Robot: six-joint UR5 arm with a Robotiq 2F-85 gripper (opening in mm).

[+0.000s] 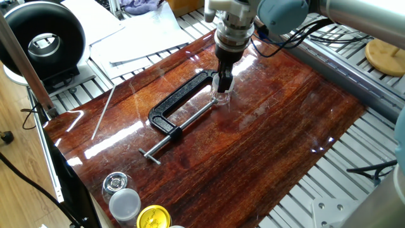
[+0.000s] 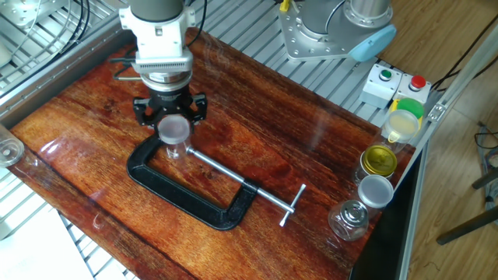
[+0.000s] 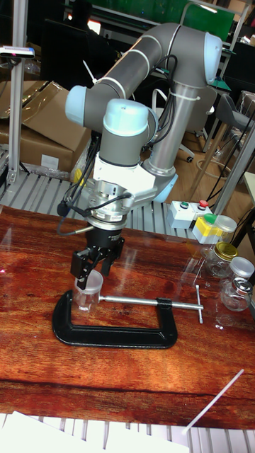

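Note:
A clear jar with a frosted white lid [image 2: 174,128] stands upright in the clamp's opening, at the end of its screw. The black C-clamp [image 2: 187,198] lies flat on the table, its silver screw [image 2: 233,173] pointing at the jar. My gripper [image 2: 170,113] reaches down right at the jar, fingers spread wide. In exterior view 3 its black fingers [image 3: 79,265] show apart, above and behind the lid. Whether either finger touches the jar cannot be told. In exterior view 1 the gripper partly hides the jar [image 1: 221,95].
Along one table edge stand several jars: one with a silver lid [image 2: 354,214], one white-lidded [image 2: 375,191], one gold-lidded [image 2: 380,160]. Beyond them is a button box [image 2: 381,84]. A thin white stick [image 1: 103,113] lies near the opposite edge. Much of the reddish wooden table [image 1: 272,139] is clear.

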